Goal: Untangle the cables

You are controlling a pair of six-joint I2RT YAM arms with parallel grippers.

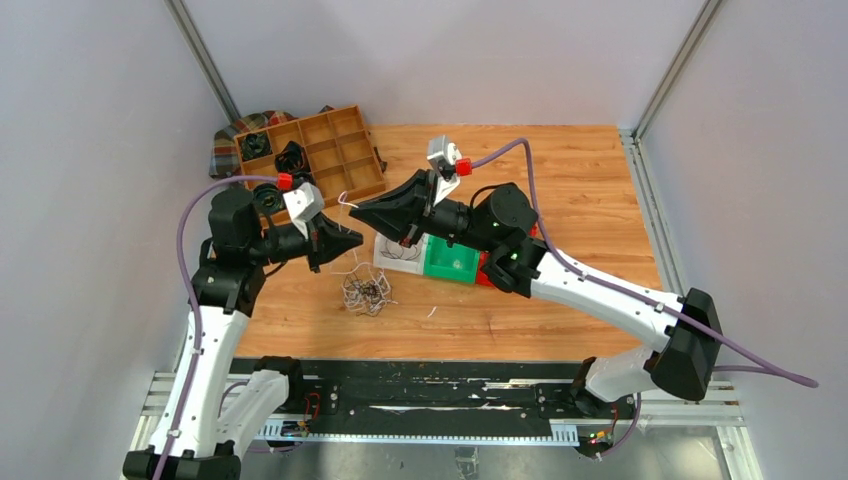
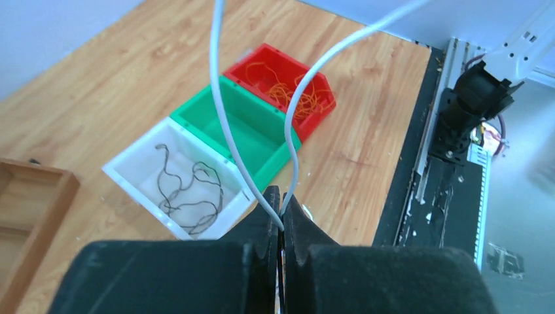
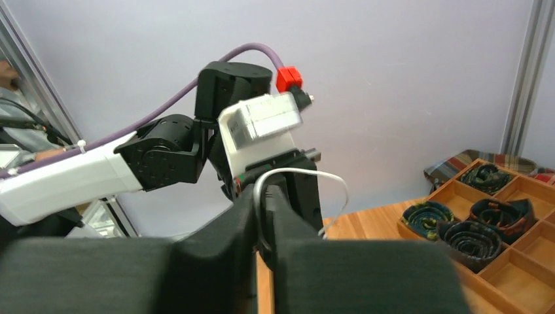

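Observation:
A grey-white cable tangle (image 1: 367, 291) lies on the table, and a white cable rises from it to both grippers. My left gripper is shut on this white cable (image 2: 224, 118); two strands leave its fingertips upward in the left wrist view. Facing it from the right is my right gripper (image 1: 354, 208), slightly open, with a narrow gap between its blurred fingers in the right wrist view. The cable's upper loop (image 3: 304, 171) arches from those fingertips toward the left gripper; whether the right fingers still touch it is unclear.
Behind the tangle stand a white bin (image 2: 139, 169) with a dark cable, an empty green bin (image 2: 245, 133) and a red bin (image 2: 314, 77) with orange cables. A wooden divided tray (image 1: 347, 160) with dark coiled items sits at the back left. The table's right side is clear.

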